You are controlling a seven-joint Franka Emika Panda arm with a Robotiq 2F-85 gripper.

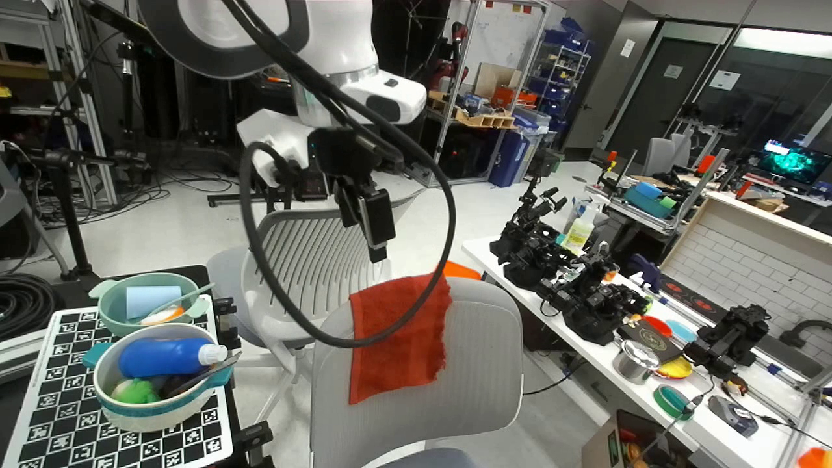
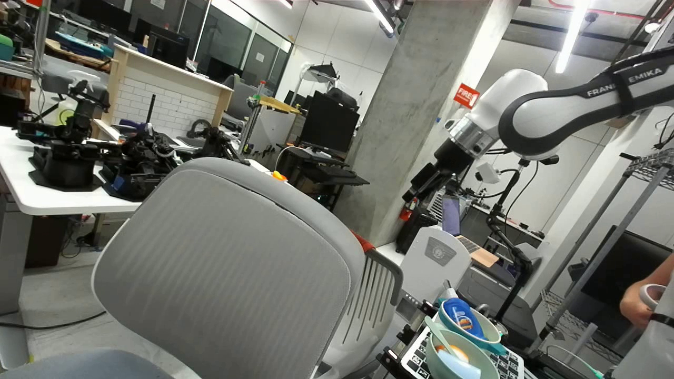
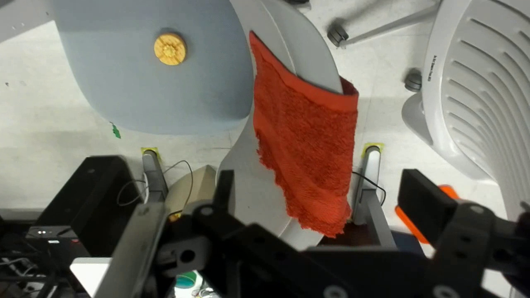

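Over the backrest of a grey office chair (image 1: 476,351) hangs a red towel (image 1: 398,343). From above, in the wrist view, the towel (image 3: 308,144) drapes across the backrest's edge, its frayed end toward the bottom. My gripper (image 1: 372,226) is in the air above the chairs, apart from the towel. Its fingers stand wide apart in the wrist view, the left finger (image 3: 224,191) and the right finger (image 3: 426,203), with nothing held between them. In exterior view 2 the gripper (image 2: 417,189) points down and left, and the towel (image 2: 362,242) is mostly hidden behind the backrest.
A round yellow-orange object (image 3: 169,49) lies on the chair seat. A second slatted chair (image 1: 320,265) stands close by. Two bowls (image 1: 156,382) with items sit on a patterned board at left. A white table (image 1: 561,324) bears several black devices.
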